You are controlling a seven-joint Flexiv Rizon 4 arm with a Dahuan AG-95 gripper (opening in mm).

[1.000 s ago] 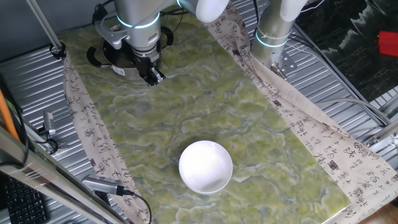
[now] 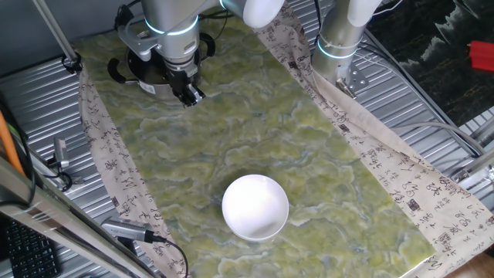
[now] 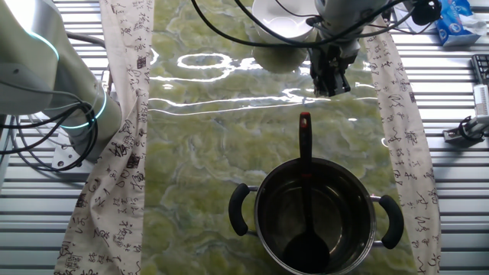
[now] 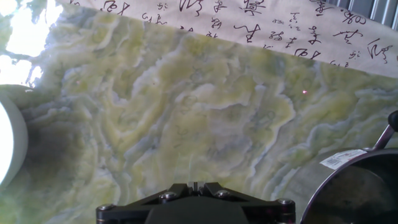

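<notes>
My gripper is shut, its fingertips meeting with nothing visible between them. It hangs above the green marbled table, near the pot's edge in exterior view 1 and between bowl and pot in exterior view 2. A metal pot [image 3: 353, 200] with two black side handles stands on the table. Inside it rests a black ladle [image 3: 306, 141], its red-tipped handle leaning out over the rim. The round white bowl [image 2: 255, 207] sits apart from the pot; its inside looks empty. Only the bowl's side [image 4: 10, 144] shows in the wrist view.
A beige cloth with dark script [image 2: 409, 170] runs along the table's sides. Cables [image 3: 252, 30] cross above the bowl. A blue packet [image 3: 456, 23] and a small camera device [image 2: 130, 230] lie off the marbled surface. Between pot and bowl the surface is clear.
</notes>
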